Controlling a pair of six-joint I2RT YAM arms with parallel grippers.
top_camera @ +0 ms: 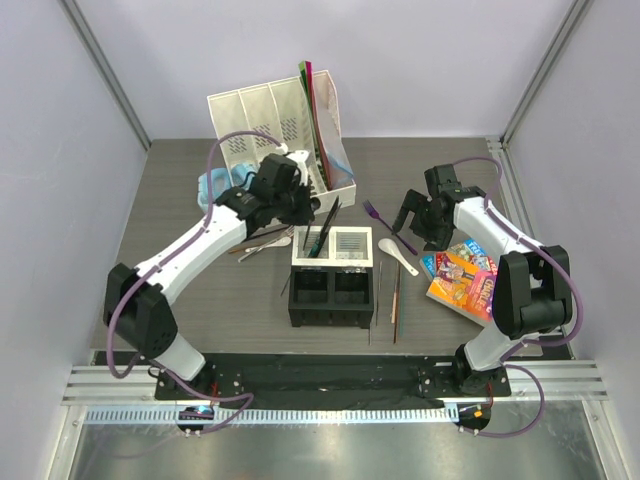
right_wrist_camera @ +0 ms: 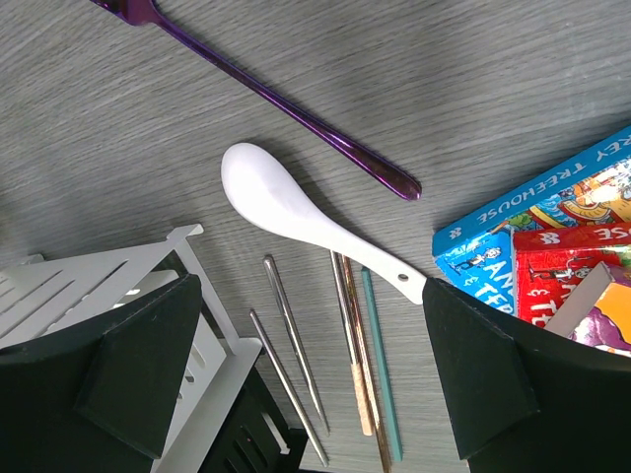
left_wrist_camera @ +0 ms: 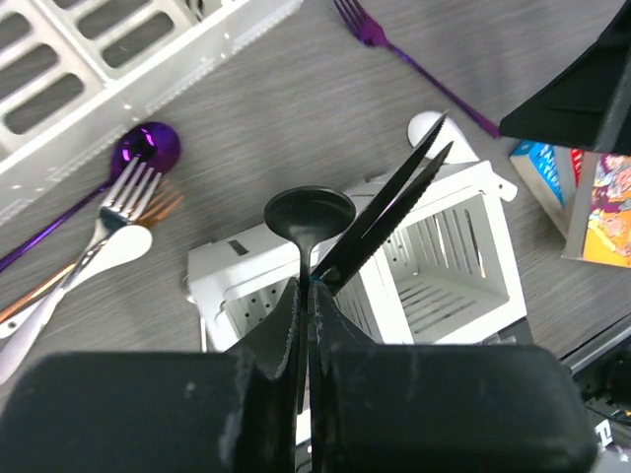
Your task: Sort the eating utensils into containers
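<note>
A black spoon [left_wrist_camera: 310,215] is pinched by its handle in my shut left gripper, bowl up, its thin handle hanging below the fingers. It is over the white container [top_camera: 350,246], on the left-compartment side. Black-handled serrated knives [left_wrist_camera: 383,225] lean out of that left compartment; the right one looks empty. Two black compartments [top_camera: 331,311] stand in front. My right gripper is open above a white spoon [right_wrist_camera: 271,195], touching nothing. A purple fork [right_wrist_camera: 286,105] lies beyond it. Left of the container lie a purple spoon [left_wrist_camera: 150,148], silver fork [left_wrist_camera: 126,197] and white spoon [left_wrist_camera: 128,242].
Chopsticks [right_wrist_camera: 360,345] lie right of the containers. Colourful boxes [top_camera: 465,280] occupy the table's right side. At the back stands a large cream rack [top_camera: 270,115], with a light blue item [top_camera: 218,185] to its left. The front left of the table is bare.
</note>
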